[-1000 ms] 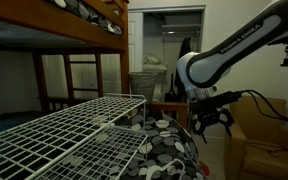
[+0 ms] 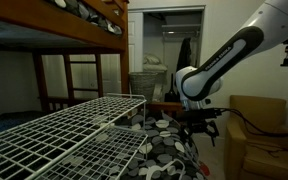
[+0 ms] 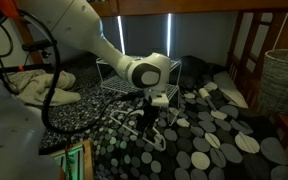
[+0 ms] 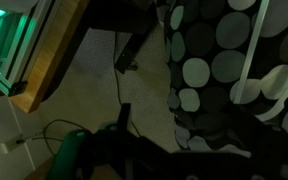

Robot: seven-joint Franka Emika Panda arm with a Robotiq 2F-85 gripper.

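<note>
My gripper hangs over the near edge of the bed in exterior view 1, its fingers apart. In the wrist view the dark fingers spread across the bottom, with nothing visible between them. Thin white strips lie on the dotted bedcover at the upper right of that view; what they belong to is unclear. Exterior view 2 shows a thin white looped shape on the bedcover, near and partly behind the arm. It appears clear of my gripper.
A white wire rack fills the left foreground of exterior view 1. A tan armchair stands at the right. The wooden bunk frame rises at the left, and a wicker basket stands at the bed's far end in exterior view 2.
The furniture has not moved.
</note>
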